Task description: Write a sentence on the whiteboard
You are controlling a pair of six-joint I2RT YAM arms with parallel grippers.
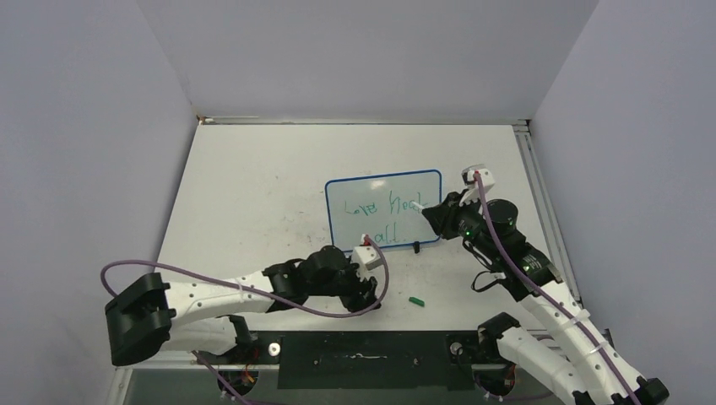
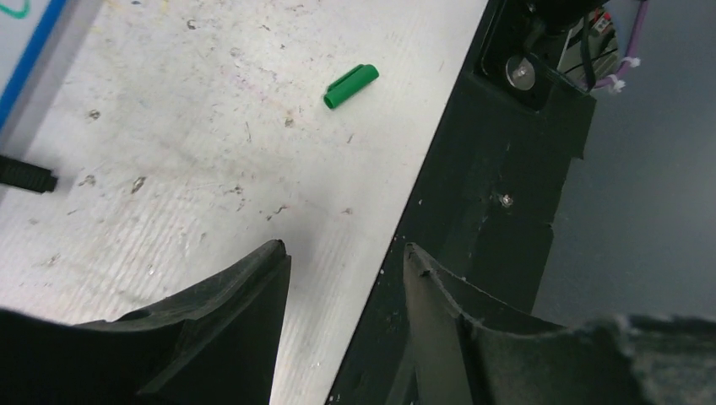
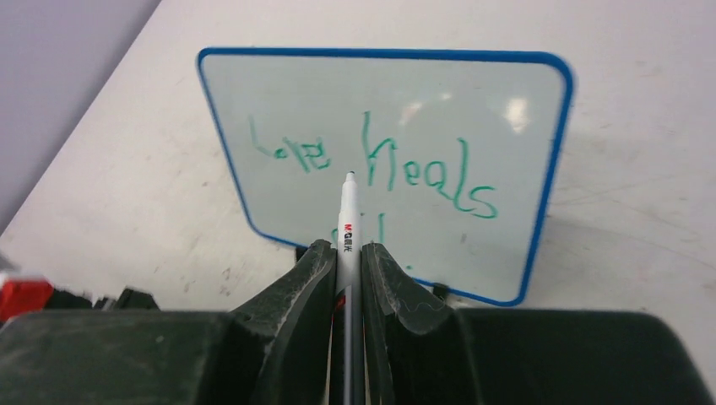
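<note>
The blue-framed whiteboard (image 1: 350, 187) stands on the table with green handwriting reading "Love heals" and, beneath, a line that looks like "all", partly hidden by the marker in the right wrist view. The white marker (image 3: 349, 215), uncapped with its tip pointing forward, is gripped by my right gripper; in the top view it hangs over the board's right side. Whether the tip touches the board I cannot tell. The green cap (image 2: 350, 85) lies loose on the table, in front of the board. My left gripper stands open and empty, left of the cap.
A black clip (image 1: 416, 247) sits at the board's lower edge. Beyond the table's front edge is a dark panel (image 1: 371, 359). Bare table (image 1: 245, 186) stretches to the left of the board, and walls rise at both sides and the back.
</note>
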